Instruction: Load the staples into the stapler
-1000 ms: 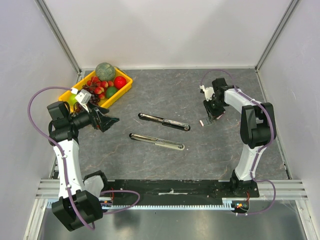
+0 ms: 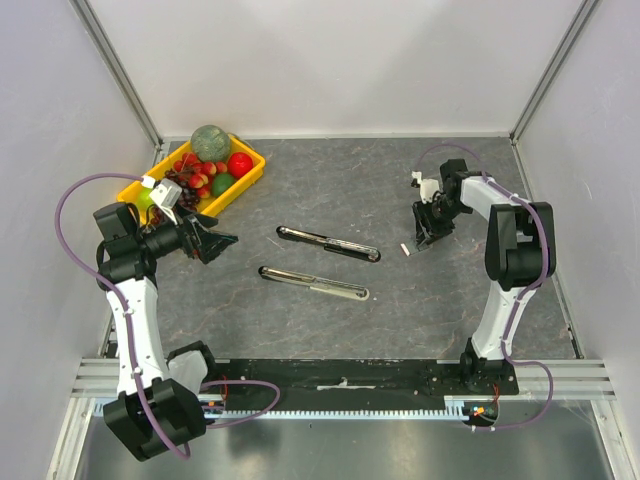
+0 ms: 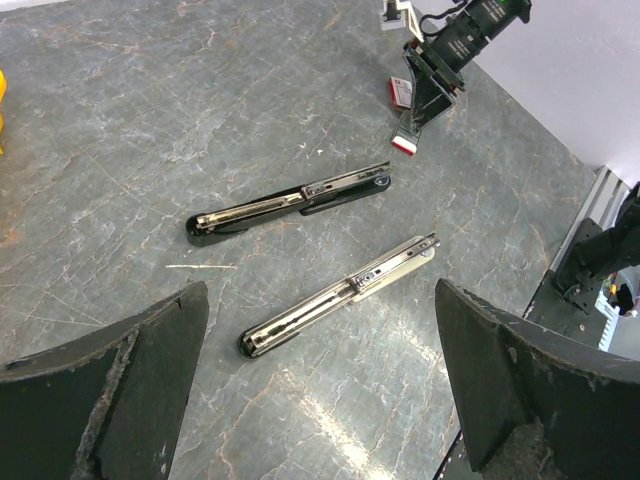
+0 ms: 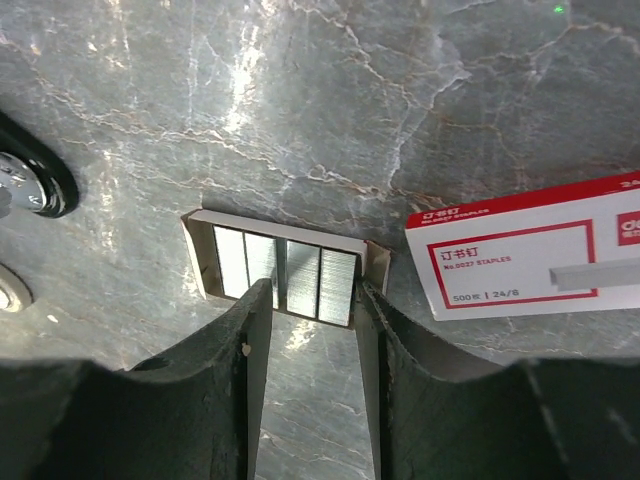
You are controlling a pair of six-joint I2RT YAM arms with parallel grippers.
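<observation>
Two staplers lie opened out flat on the grey table: a black one (image 2: 328, 243) and, nearer the front, a white one (image 2: 313, 283). At the right, the staple box's inner tray (image 4: 200, 250) holds several silver staple strips (image 4: 300, 278) side by side. Over that tray my right gripper is partly open, its fingertips apart with strips visible between and beneath them; contact cannot be judged. Beside the tray rests the red-and-white staple box (image 4: 520, 250). My left gripper hangs wide open and empty, left of the staplers.
A yellow basket (image 2: 262, 165) of fruit stands at the back left. Near the black stapler lies a thin pale strip (image 3: 200, 266). The middle back and front right of the table are bare.
The right gripper has shifted slightly to the right over the tray. My left arm and both staplers have stayed still.
</observation>
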